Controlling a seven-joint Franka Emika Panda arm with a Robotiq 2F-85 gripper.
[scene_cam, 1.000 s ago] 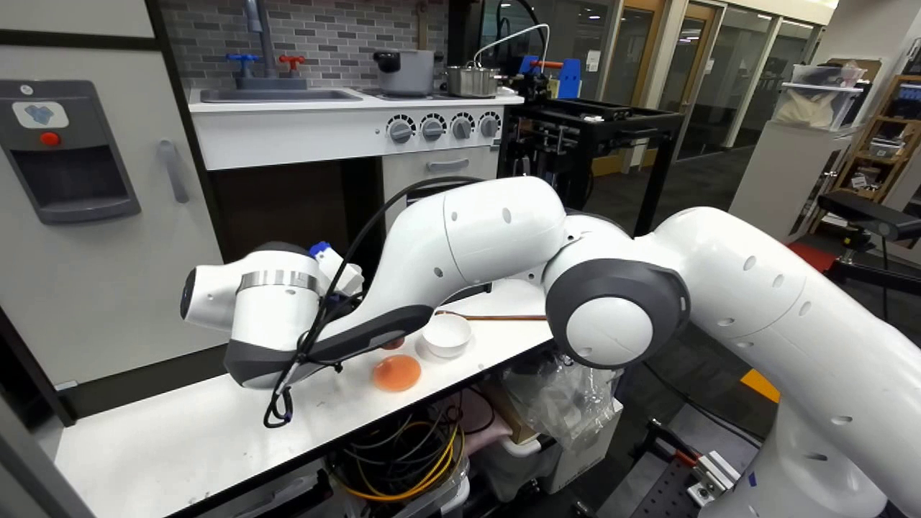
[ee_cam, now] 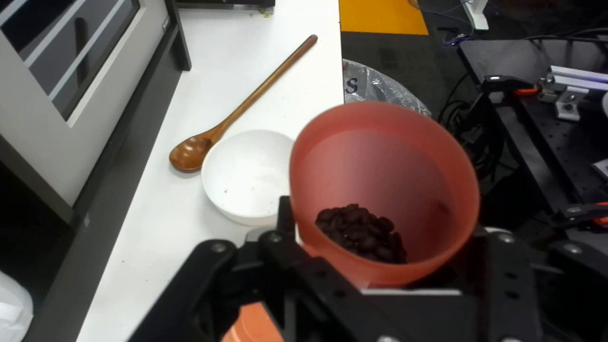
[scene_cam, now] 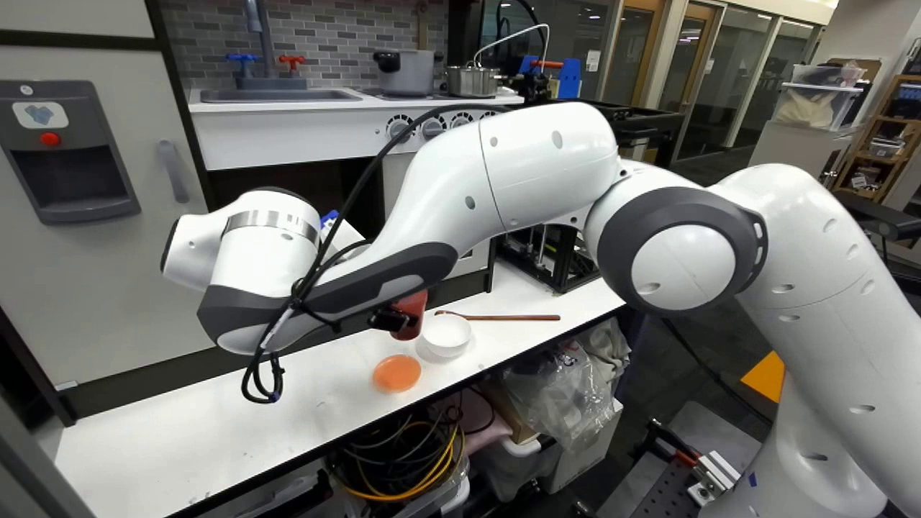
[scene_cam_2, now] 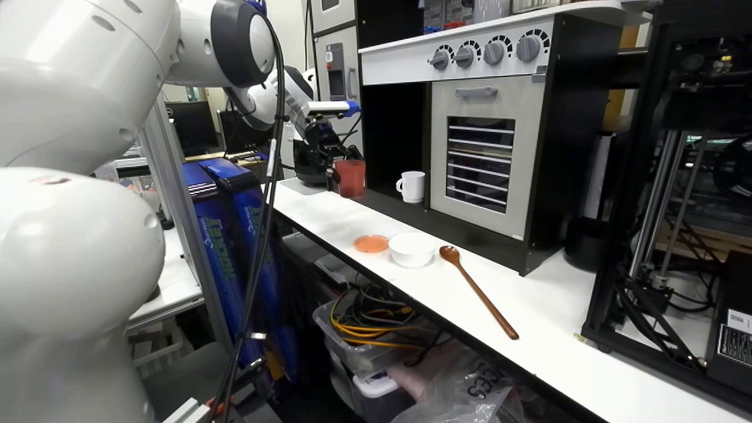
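Note:
My gripper is shut on a red cup, seen from above in the wrist view with its mouth open toward the camera. Dark beans lie gathered low on one side inside it. In the second exterior view the red cup looks roughly upright near the far end of the counter, held by the gripper. A white bowl stands on the counter, apart from the cup. It looks empty but for a few specks. In the first exterior view the arm partly hides the cup.
Beside the bowl lie an orange lid-like disc and a wooden spoon. A white mug stands by the toy oven. The counter has clear room at its left.
The arm has risen, with its wrist shifting slightly left. The red cup, mostly hidden before, now shows higher, behind the bowl. Bowl and disc have stayed put.

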